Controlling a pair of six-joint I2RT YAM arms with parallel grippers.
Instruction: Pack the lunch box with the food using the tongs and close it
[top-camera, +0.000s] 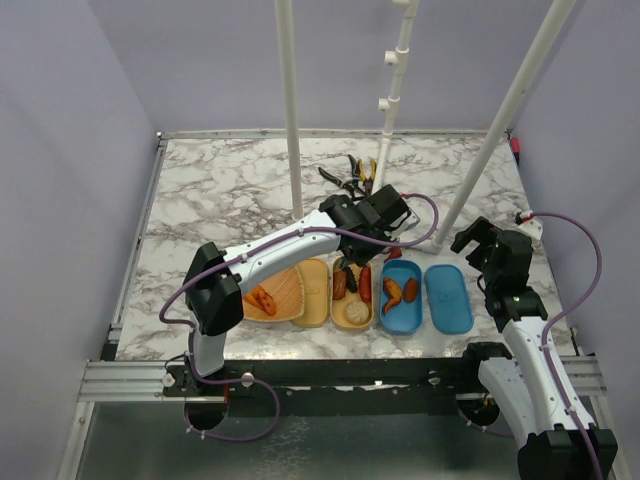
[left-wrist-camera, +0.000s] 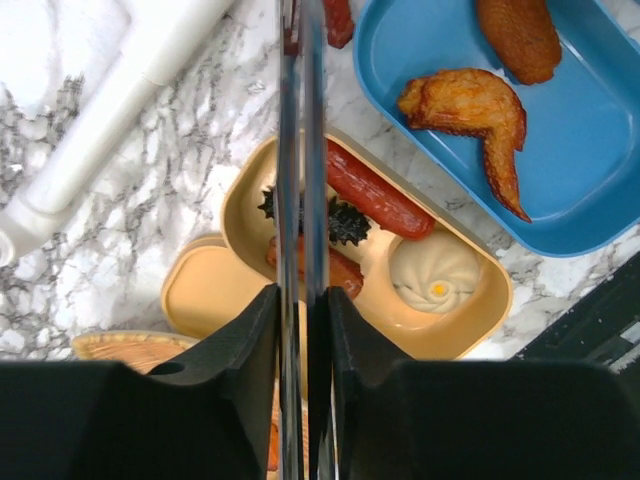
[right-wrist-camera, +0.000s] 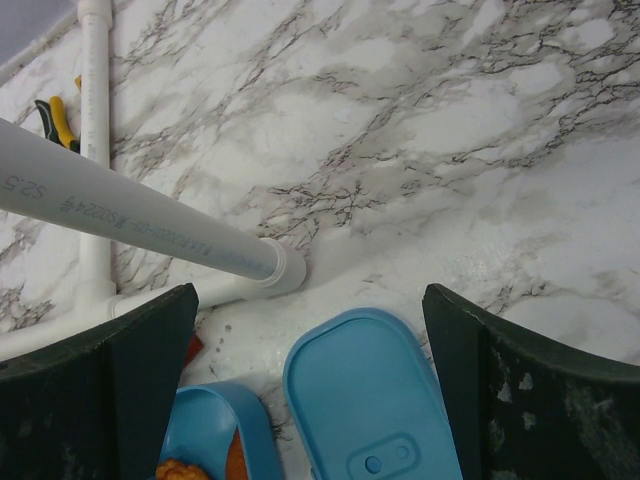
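Observation:
My left gripper holds long metal tongs or blades over the yellow lunch box (top-camera: 351, 312); their tips reach beyond the view's top edge near a red piece (left-wrist-camera: 338, 22). The box holds sausages (left-wrist-camera: 375, 192), a dark item (left-wrist-camera: 346, 222) and a bun (left-wrist-camera: 433, 275). A blue box (top-camera: 403, 323) holds a fried wing (left-wrist-camera: 460, 100) and a brown piece (left-wrist-camera: 518, 35). A basket (top-camera: 290, 300) with orange food stands left. My right gripper stands open, empty, above the blue lid (right-wrist-camera: 355, 380).
White pipes (top-camera: 295, 170) rise from the table, with pliers (top-camera: 335, 178) behind. A yellow lid (top-camera: 313, 305) lies between basket and yellow box. The table's back left and far left are clear.

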